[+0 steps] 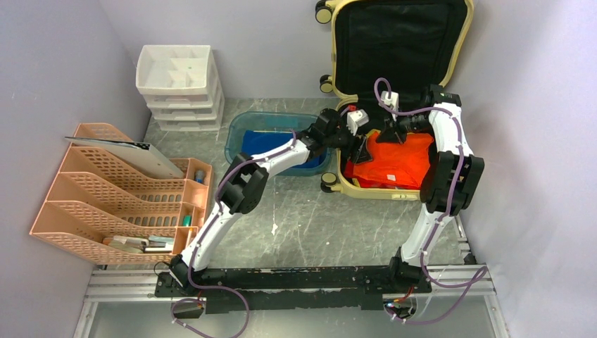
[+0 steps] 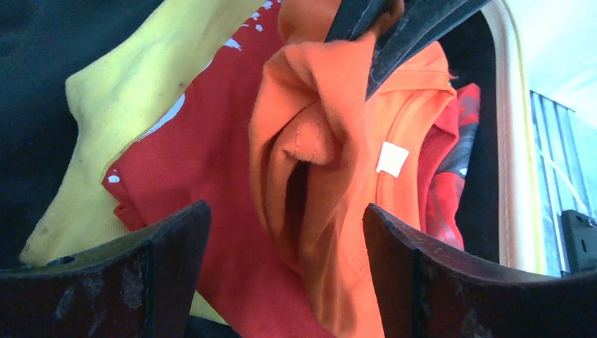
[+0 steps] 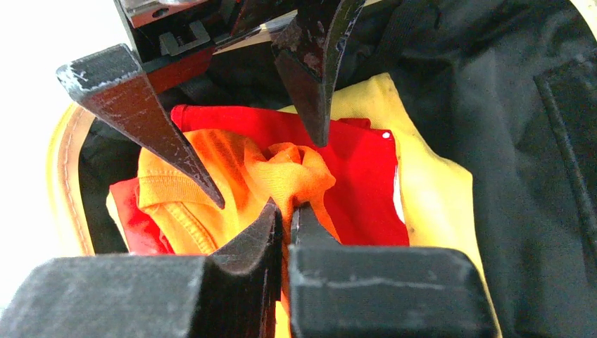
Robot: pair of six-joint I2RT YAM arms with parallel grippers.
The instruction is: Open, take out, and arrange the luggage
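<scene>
The yellow suitcase (image 1: 380, 193) stands open, its lid raised at the back. Inside lies orange clothing (image 1: 398, 165), with red cloth (image 2: 190, 155) and yellow cloth (image 2: 120, 98) under it in the left wrist view. My right gripper is shut on a bunched fold of the orange garment, which rises between its fingers. Over the same garment, close to its left part, my left gripper holds its fingers apart; a raised orange fold shows in the gap, ungripped. Both left fingers (image 3: 169, 134) also appear at the top of the right wrist view.
Left of the suitcase stands a clear blue bin (image 1: 236, 127) with blue items in it, partly under my left arm. White drawers (image 1: 186, 105) and a peach rack (image 1: 105, 176) are farther left. The front middle floor is clear.
</scene>
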